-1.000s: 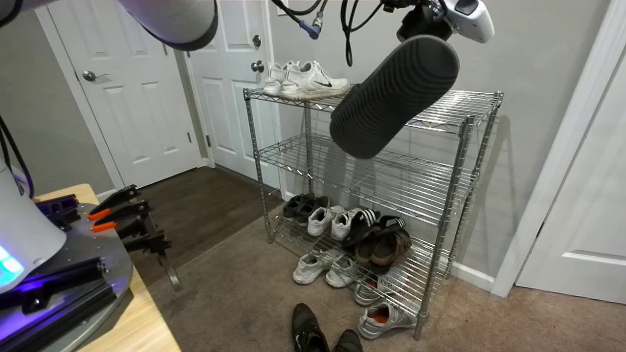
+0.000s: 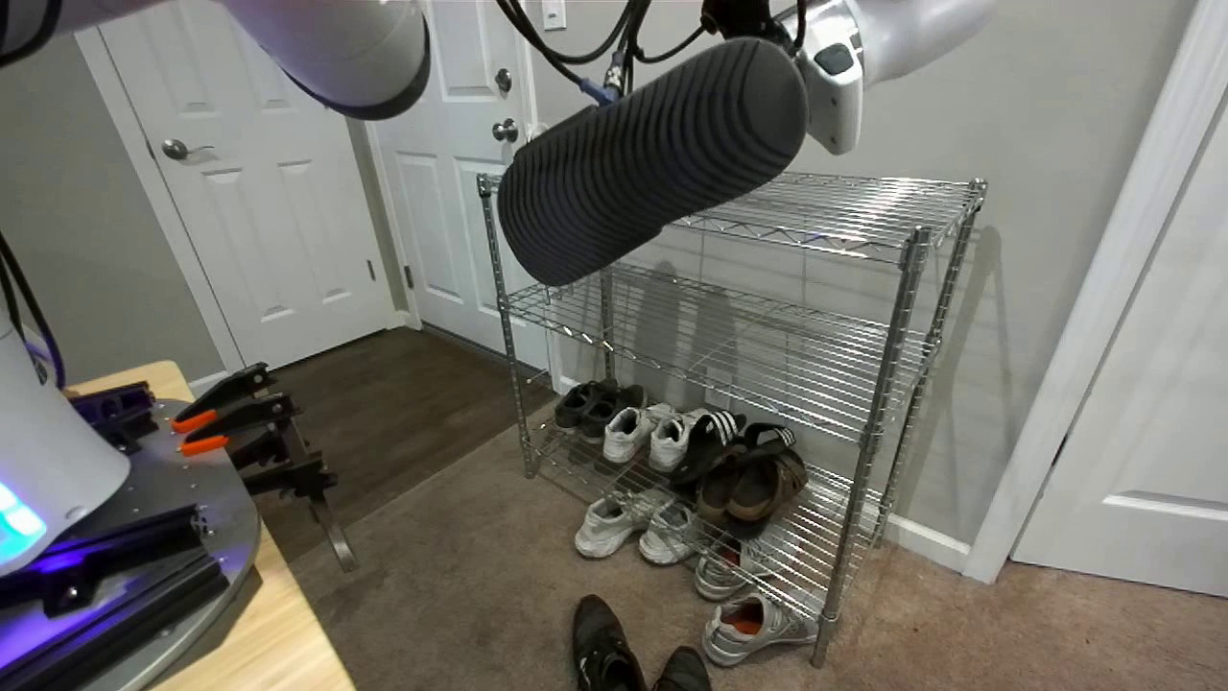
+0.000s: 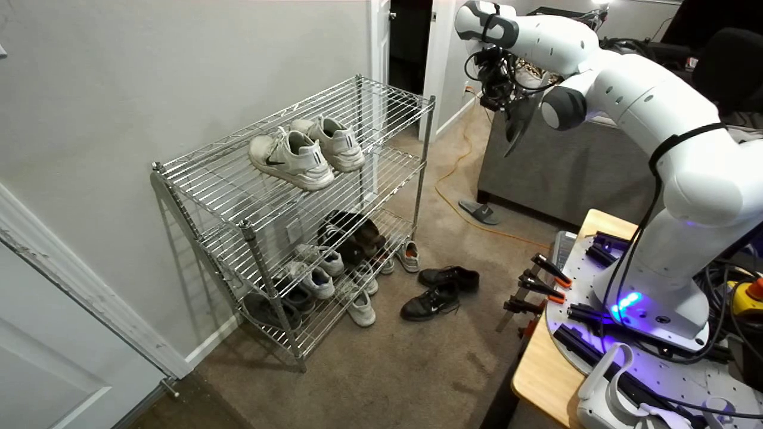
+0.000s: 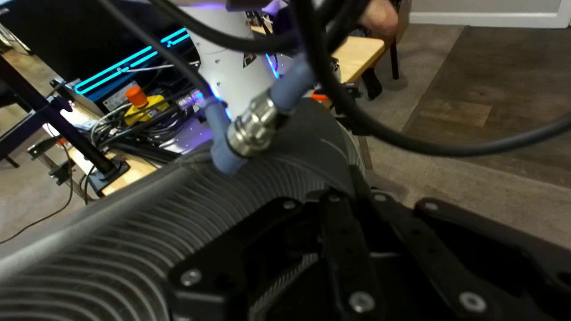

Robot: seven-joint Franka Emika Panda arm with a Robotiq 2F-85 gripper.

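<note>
A dark slide sandal [image 2: 656,161] hangs in the air with its ribbed sole toward exterior view 1. My gripper is shut on it, and in the wrist view the ribbed surface spreads beneath the black fingers. Exactly which part of the sandal is pinched is hidden. In exterior view 2 the gripper [image 3: 504,107] and the sandal [image 3: 522,121] are well to the right of the wire rack [image 3: 247,229], apart from it. A similar grey slide [image 3: 479,211] lies on the carpet.
White sneakers [image 3: 293,158] occupy part of the rack's top shelf; its middle shelf looks empty. Several shoes fill the bottom level. Black shoes [image 3: 440,289] lie on the floor in front. Cables [image 4: 428,147] loop close around the gripper.
In exterior view 1 the sandal has shifted left and slightly up and tilted closer to level. It now blocks the sight of the white sneakers. The gripper still holds it.
</note>
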